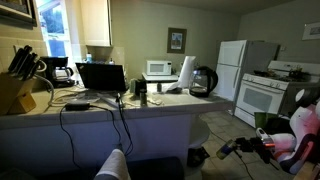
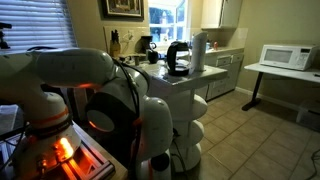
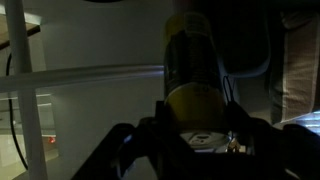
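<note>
Close up in the wrist view is a cylindrical container (image 3: 193, 55), dark along its body with a yellowish end towards the camera. My gripper is shut on that yellowish end. Its dark fingers blur into the shadow at the bottom of the view. In exterior view 1, the gripper (image 1: 241, 146) is low at the right, past the end of the counter, with a small dark bluish object (image 1: 228, 148) at its tip. Any label is too dark to read. In exterior view 2 the arm (image 2: 125, 95) fills the left, and I cannot make out the fingers.
A long counter (image 1: 100, 118) carries a knife block (image 1: 20, 85), a laptop (image 1: 101, 77), a kettle (image 1: 204, 80) and cables. Beyond it stand a white stove (image 1: 262, 97) and a fridge (image 1: 230, 65). Open tiled floor (image 2: 245, 130) stretches towards the microwave table (image 2: 290, 72).
</note>
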